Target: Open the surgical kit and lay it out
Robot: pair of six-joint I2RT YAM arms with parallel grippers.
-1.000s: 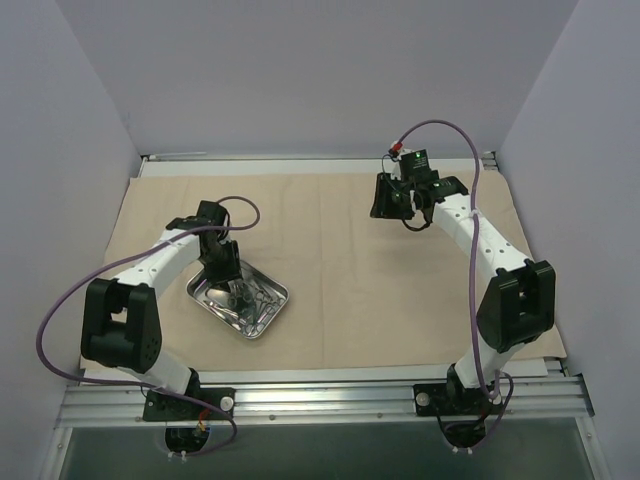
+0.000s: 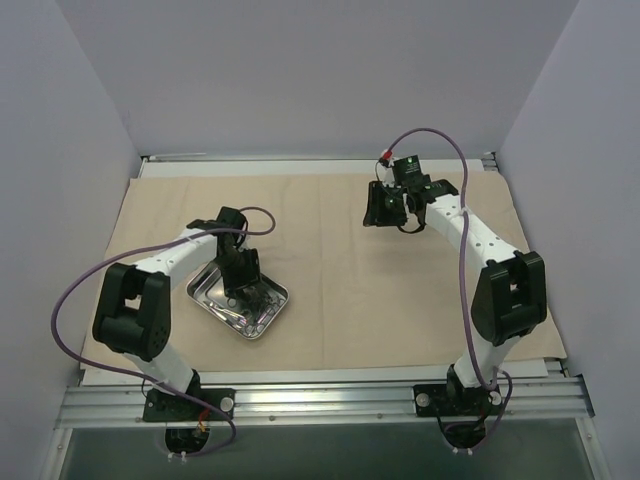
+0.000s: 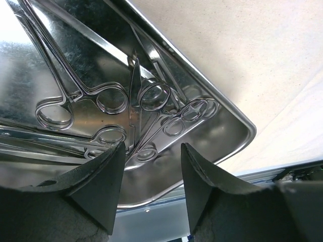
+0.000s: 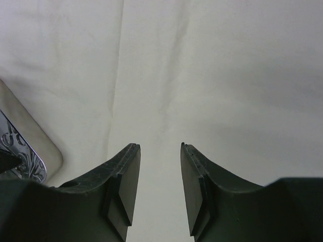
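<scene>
A steel tray (image 2: 200, 298) of surgical instruments sits on the left of the cream cloth. My left gripper hangs open over it, fingertips near a cluster of scissor-like instruments with ring handles (image 3: 110, 99) and slim blades, some crossing one another. Nothing shows held between its fingers. My right gripper is over bare cloth in the upper right of the top view, its fingers apart and empty.
The cloth (image 2: 340, 290) is clear across the middle and right. The tray's corner shows at the left edge of the right wrist view. Purple cables arch over both arms.
My left gripper has moved right and toward the front over the tray. My right gripper has shifted slightly left and toward the front.
</scene>
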